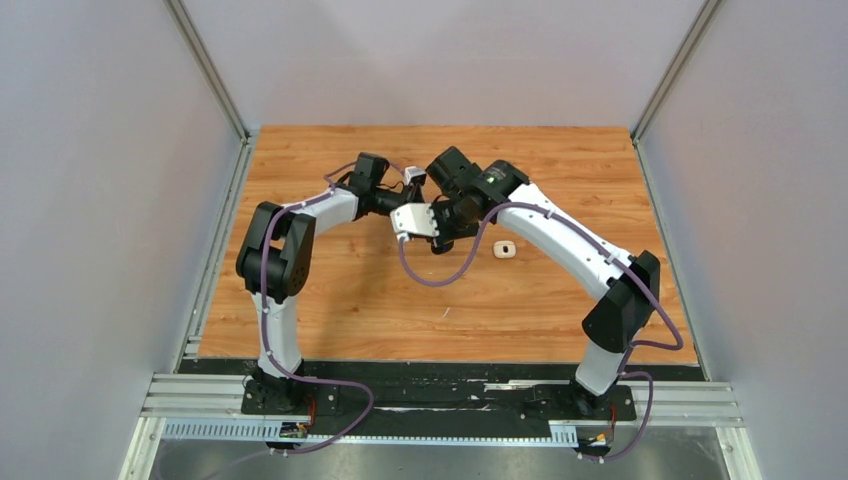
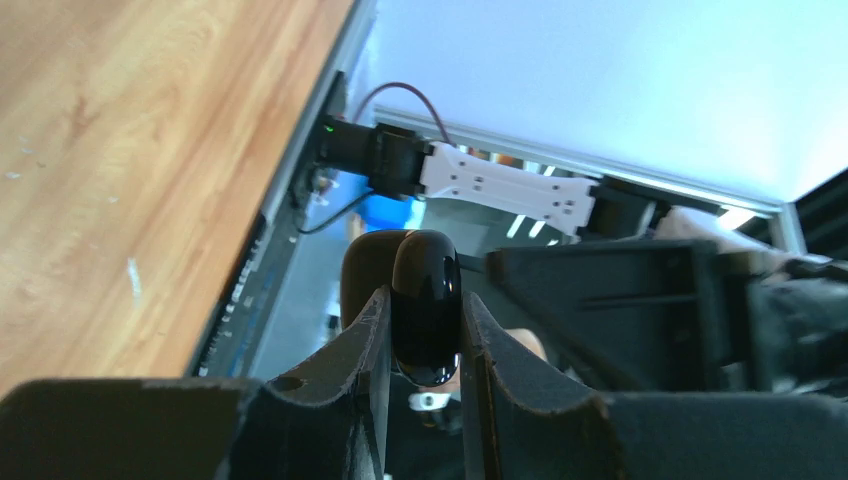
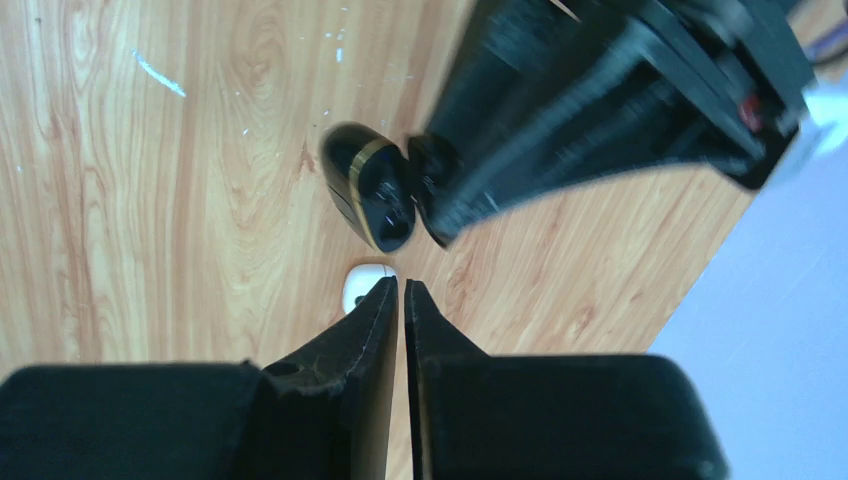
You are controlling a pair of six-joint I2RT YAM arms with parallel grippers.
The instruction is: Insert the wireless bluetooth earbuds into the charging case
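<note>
In the left wrist view, my left gripper is shut on the black charging case (image 2: 425,290), held in the air above the table. The right wrist view shows that case (image 3: 368,190) as a glossy black shell beside the left gripper's dark body. My right gripper points toward it from close by, its fingers shut; whatever is between them cannot be made out. A small white piece with a dark spot (image 1: 504,250) lies on the table to the right of both grippers, and shows behind the right fingertips in the right wrist view.
The wooden table (image 1: 330,320) is otherwise mostly bare apart from a small pale mark near its front middle. Both arms meet over the centre, with purple cables looping along them. Pale walls close in the back and sides.
</note>
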